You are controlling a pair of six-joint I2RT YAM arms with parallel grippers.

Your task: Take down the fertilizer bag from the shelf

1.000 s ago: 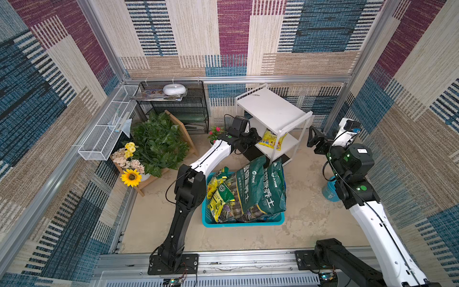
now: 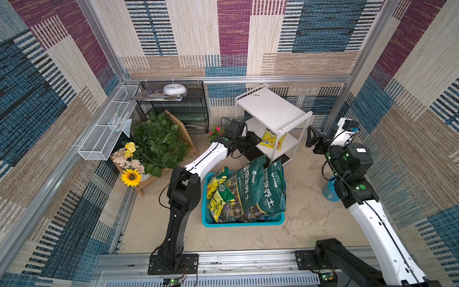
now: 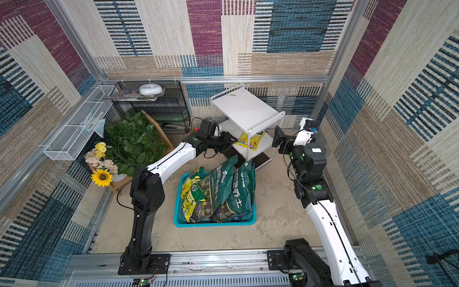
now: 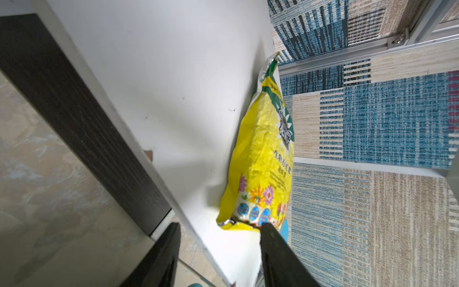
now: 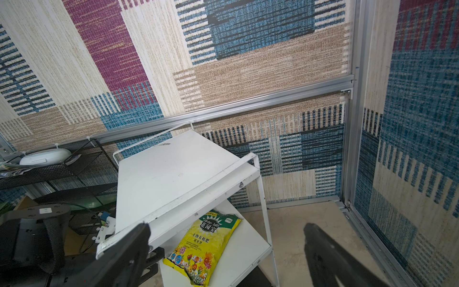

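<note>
The yellow fertilizer bag (image 5: 204, 246) lies flat on the lower board of the white shelf (image 5: 167, 167), partly under its top board. In the left wrist view the bag (image 4: 263, 167) shows its flower print, and its near corner sits just beyond the fingertips. My left gripper is open at the shelf's left front, with nothing between its fingers. In the top left view the left gripper (image 2: 256, 138) is close to the bag's left side, apart from it. My right gripper (image 2: 310, 137) is open and empty, to the right of the shelf.
A teal basket (image 2: 206, 221) holding green and yellow bags stands in front of the shelf. To the left are a leafy plant (image 2: 160, 143) and a black wire rack (image 2: 193, 102). A blue bucket (image 2: 330, 191) is under the right arm. Floor between basket and bucket is free.
The left arm's elbow has shifted slightly to the left, and its gripper has moved a very little. The right arm, the shelf and the fertilizer bag look unmoved.
</note>
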